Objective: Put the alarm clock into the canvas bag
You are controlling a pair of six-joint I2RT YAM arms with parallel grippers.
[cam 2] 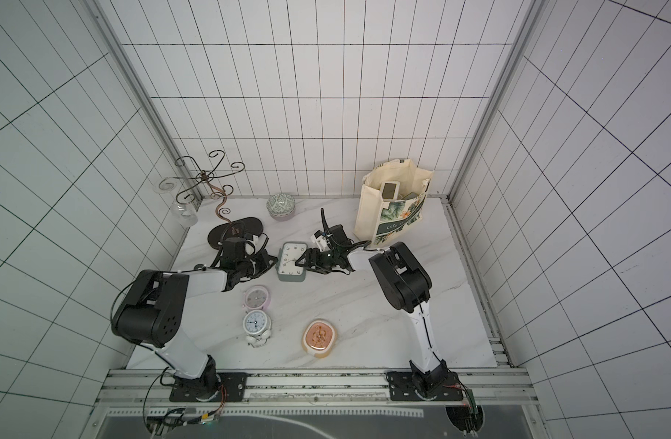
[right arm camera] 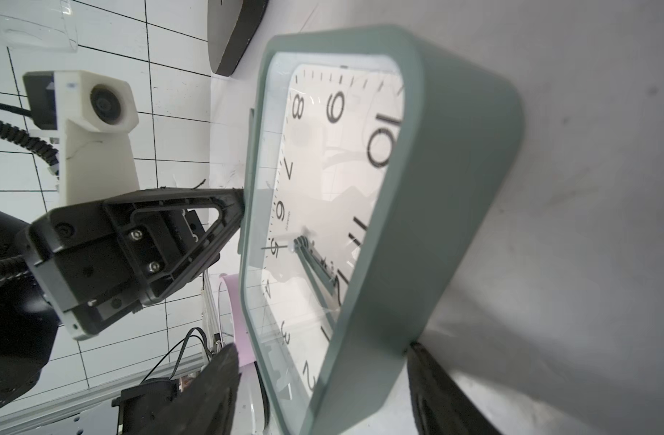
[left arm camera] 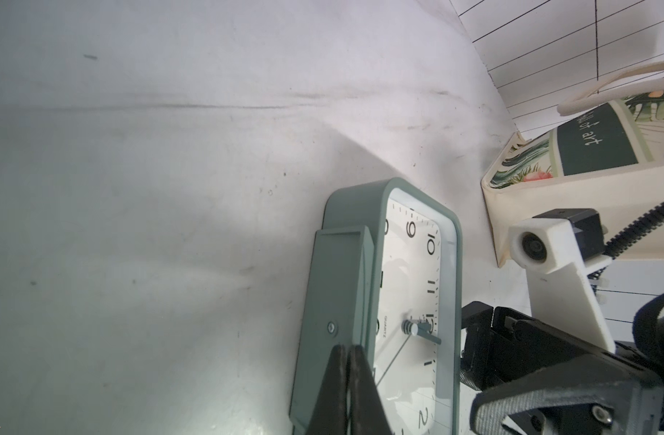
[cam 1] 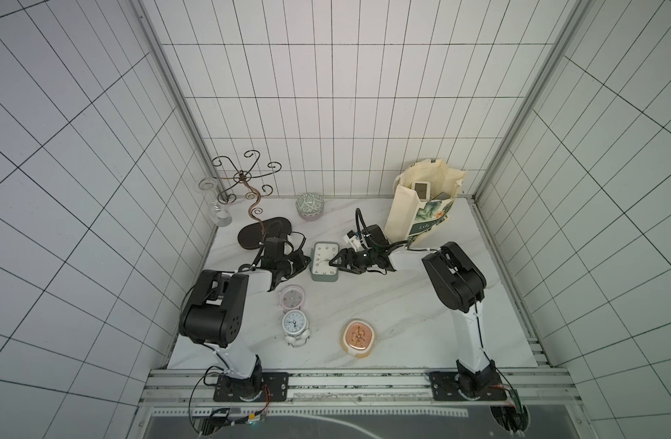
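The green rectangular alarm clock (cam 1: 324, 261) lies face up in mid-table, between both grippers. My left gripper is shut beside it; in the left wrist view its fingertips overlap the clock's side, with nothing seen between them. My right gripper stands part open, its fingers either side of the clock's rim in the right wrist view; whether they touch it is unclear. The canvas bag (cam 1: 405, 216) stands upright at the back right, open at the top, with some items visible inside.
Two round clocks (cam 1: 295, 322) sit front left; an orange round clock (cam 1: 358, 336) is front centre. A metal stand (cam 1: 251, 232) and glass vessel (cam 1: 220, 216) are back left, a patterned pot (cam 1: 309, 207) back centre. The front right table is clear.
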